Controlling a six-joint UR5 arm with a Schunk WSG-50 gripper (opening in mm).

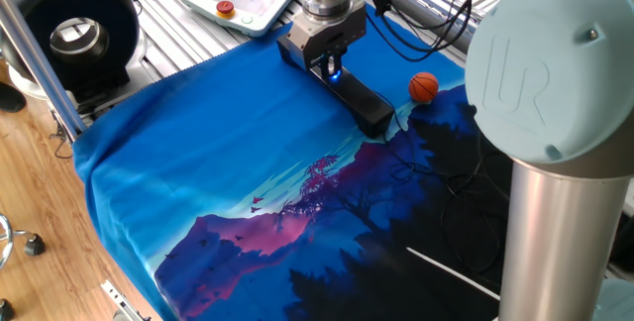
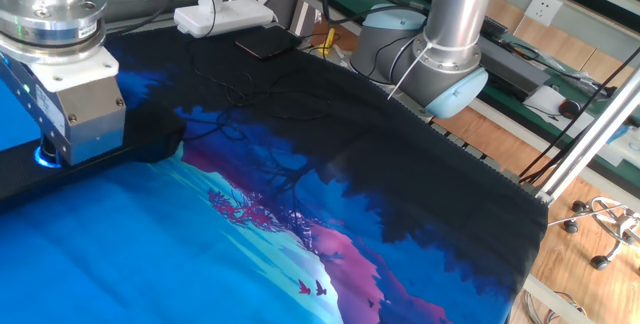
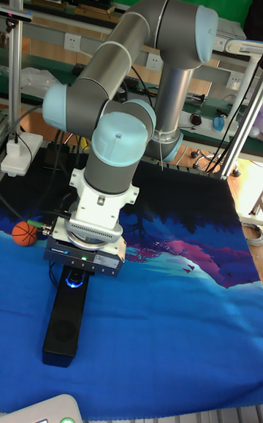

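A long black speaker-like bar [image 1: 365,108] lies on the blue printed cloth. On its top glows a blue ring of light around a knob [image 2: 46,154]. Directly over that knob, my gripper [image 1: 333,67] points down with its fingers at or just around it; whether they touch or clasp the knob is too small to tell. In the third exterior view the gripper body hides most of the fingers, while the front end of the bar [image 3: 59,329] stays in plain sight. An orange toy basketball [image 1: 423,87] rests beside the bar.
Thin black cables run across the dark part of the cloth [image 1: 446,281]. A tablet-like pendant with a red button [image 1: 226,9] sits at the back edge. Near a white power strip [image 2: 225,16] lies a flat dark object [image 2: 268,42]. The cloth's middle is clear.
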